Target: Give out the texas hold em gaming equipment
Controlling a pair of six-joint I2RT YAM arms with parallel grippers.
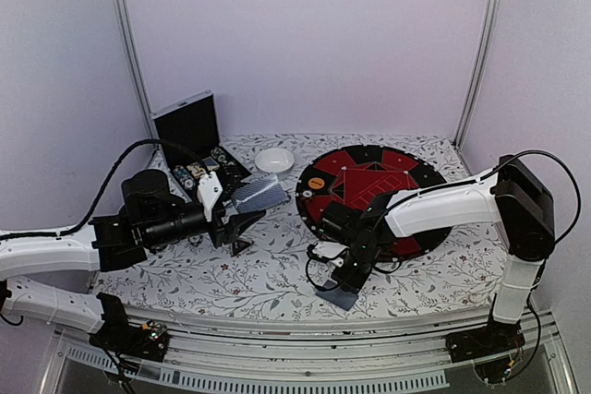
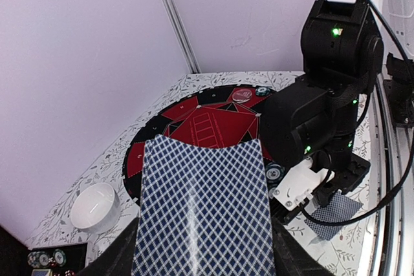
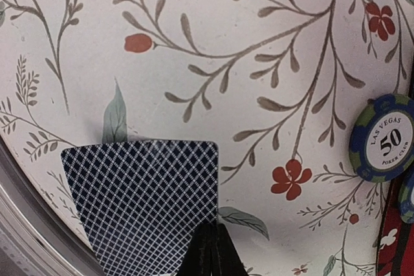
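A dark-blue checkered card (image 2: pixel 204 205) is held up, bowed between the fingers of my left gripper (image 1: pixel 238 213), above the left half of the table. On the table's front part lies a similarly patterned card (image 3: pixel 145 198), flat and slightly turned. My right gripper is shut, its tips resting at the card's right edge; whether that edge is pinched between them I cannot tell. In the top view this card (image 1: pixel 338 297) is partly hidden under the right gripper. Behind it lies the round red and black poker mat (image 1: pixel 369 186).
Near the mat's edge sits a green-blue "50" chip (image 3: pixel 383 139). An open black case (image 1: pixel 186 131) with chips stands at the back left, beside a white bowl (image 1: pixel 274 161). Bare floral tablecloth (image 1: pixel 263 279) lies between the two grippers.
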